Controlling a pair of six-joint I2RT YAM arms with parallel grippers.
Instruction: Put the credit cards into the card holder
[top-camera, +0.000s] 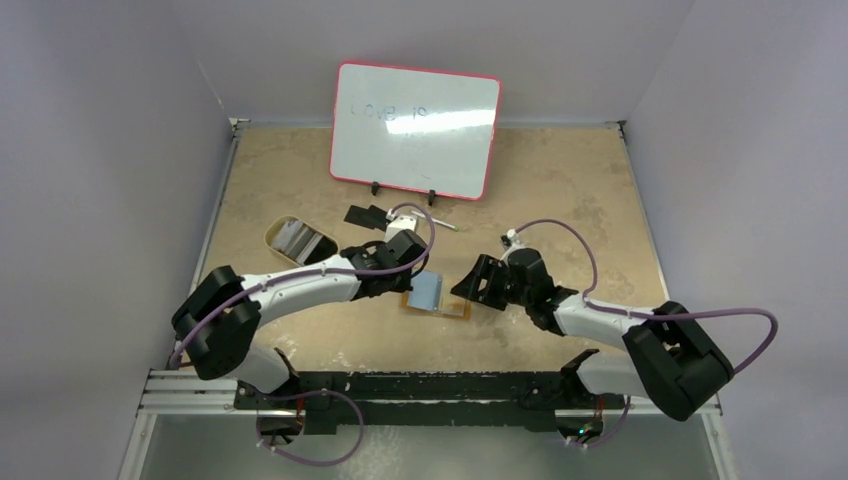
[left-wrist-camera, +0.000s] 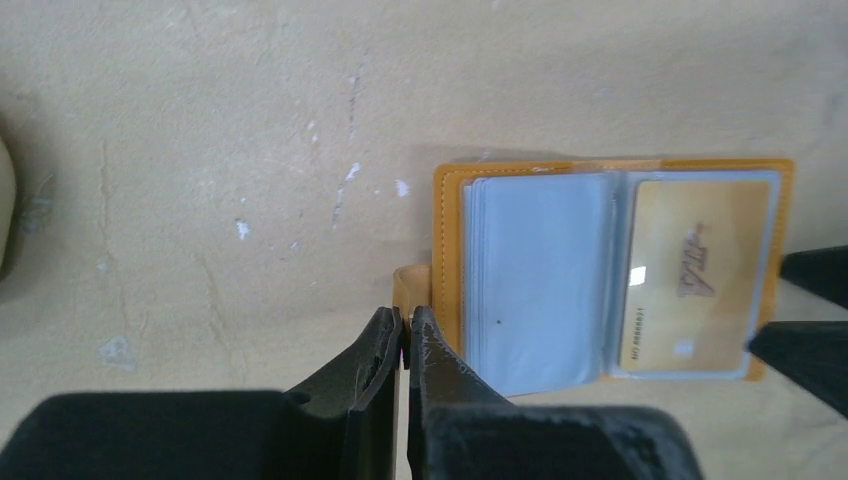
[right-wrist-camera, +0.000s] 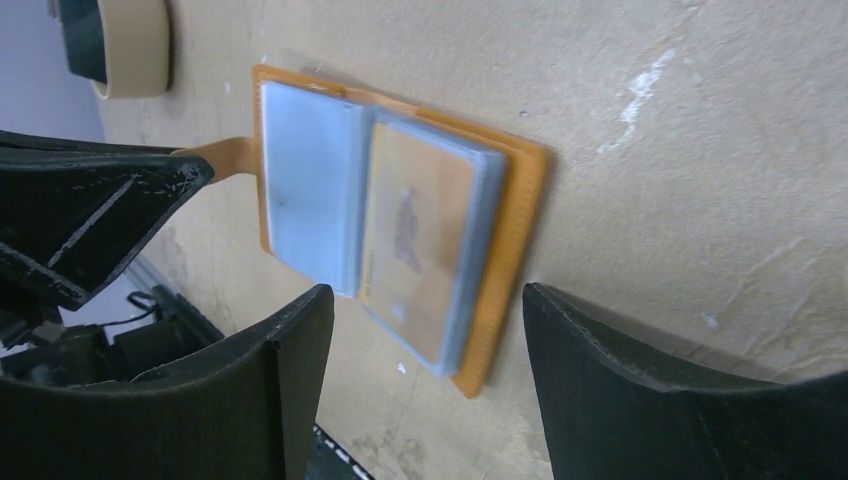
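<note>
The brown card holder (left-wrist-camera: 448, 240) lies unfolded on the table, its clear sleeves facing up. A gold card (left-wrist-camera: 695, 280) sits in the sleeve on the right. The sleeves on the left look bluish and empty. At the holder's left edge a tan strap (left-wrist-camera: 411, 285) runs between the tips of my left gripper, which is shut on it. My right gripper stands open at the holder's right end, its fingers (right-wrist-camera: 270, 350) apart and nothing gripped. Grey and dark cards (top-camera: 299, 241) lie in the tan tray on the left.
The tan tray (top-camera: 271, 238) stands at the left, behind the left arm. Dark flat pieces (top-camera: 362, 216) and a pen (top-camera: 440, 222) lie below the whiteboard (top-camera: 415, 130). The table's right half is largely clear.
</note>
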